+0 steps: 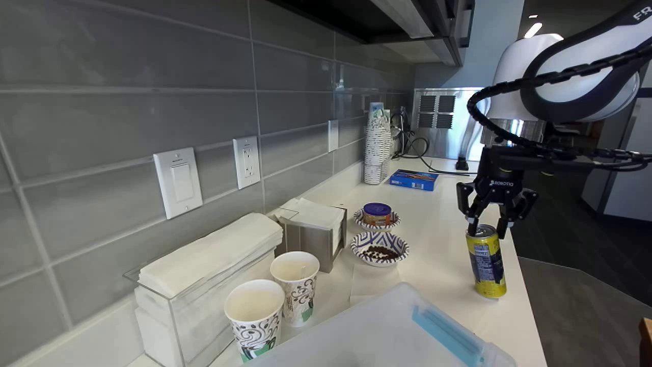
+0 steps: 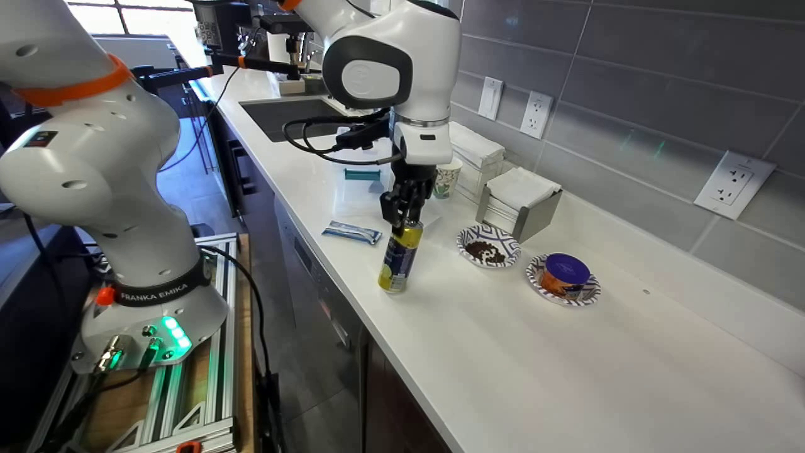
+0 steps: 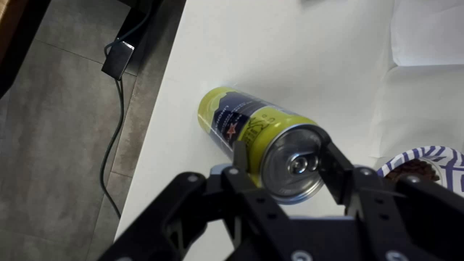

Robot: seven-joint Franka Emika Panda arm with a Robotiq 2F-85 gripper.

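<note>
The yellow and dark blue can [image 1: 487, 266] leans a little, close to the counter's open edge. Around its top, my gripper [image 1: 487, 227] is shut on it from above, with a finger on either side. Exterior view 2 has the can [image 2: 398, 260] under the gripper [image 2: 405, 220], its base at or just over the counter; I cannot tell whether they touch. In the wrist view the silver lid with its pull tab lies between the fingertips of the gripper, and the can's label [image 3: 237, 114] points away towards the edge.
A patterned bowl of dark bits [image 1: 380, 250] and a plate with a purple-lidded tub [image 1: 377, 214] stand towards the wall. A blue wrapped bar [image 2: 353, 231] lies near the can. Paper cups [image 1: 254, 312] and a translucent lid [image 1: 367, 333] fill the near end.
</note>
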